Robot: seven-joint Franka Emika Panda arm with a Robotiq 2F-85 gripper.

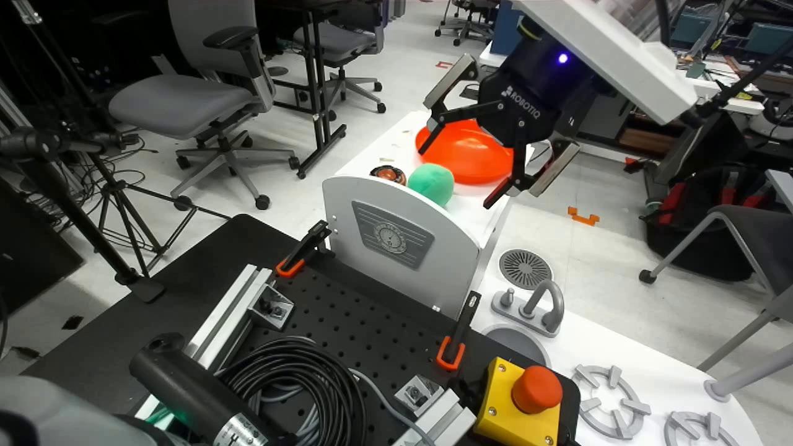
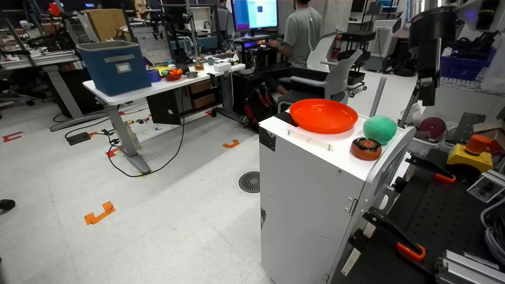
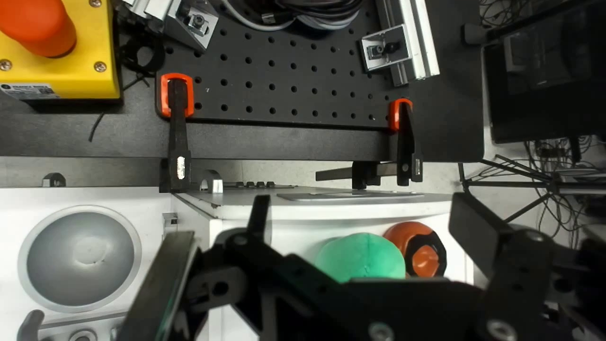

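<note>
My gripper [image 1: 455,177] is open, its fingers wide apart with nothing between them. It hangs in the air above the white cabinet top, apart from everything on it. There a green ball-like soft thing [image 2: 380,129] sits beside a small round brown-orange object with a black pattern [image 2: 365,148]. Behind them lies an orange-red plate [image 2: 324,116], empty. The wrist view shows the green thing [image 3: 363,256] and the brown object [image 3: 417,248] between my spread fingers' sides, partly covered by the gripper's body; the plate is hidden there.
A grey upright panel [image 1: 401,241] borders the cabinet top. Beyond it, a black perforated board [image 1: 349,297] carries clamps, cables and a yellow box with a red button [image 1: 520,401]. A toy faucet [image 1: 546,305] and grey basin [image 3: 84,258] are to one side.
</note>
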